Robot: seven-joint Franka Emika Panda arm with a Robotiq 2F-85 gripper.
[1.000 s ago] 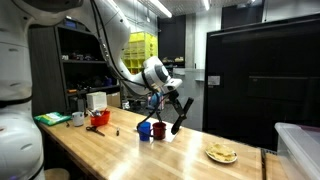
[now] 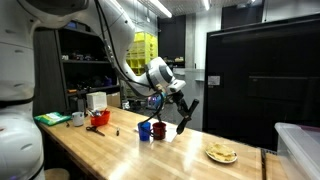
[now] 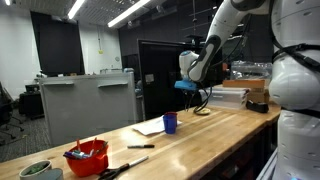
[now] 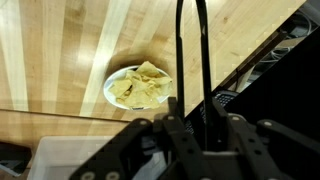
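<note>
My gripper is shut on a long dark utensil [image 4: 204,60], whose two thin arms run up out of the wrist view. Its exact kind is hard to tell. In exterior view 1 the dark utensil [image 2: 182,126] hangs at a slant below the gripper, above the table. A white bowl of yellow chips [image 2: 220,152] stands on the wood to the right of it, apart from it. From the wrist, that chip bowl [image 4: 138,87] shows below, left of the utensil.
A blue cup [image 2: 145,131] and a dark red cup [image 2: 159,131] stand behind the open tabletop. Farther left is a red basket [image 2: 99,117] with tools. A clear plastic bin [image 2: 298,150] is at the right edge. The front middle of the table is free.
In exterior view 1 the gripper and the hanging dark utensil have shifted slightly to the right, with the utensil's slant changing a little. The bowl and cups stay put.
</note>
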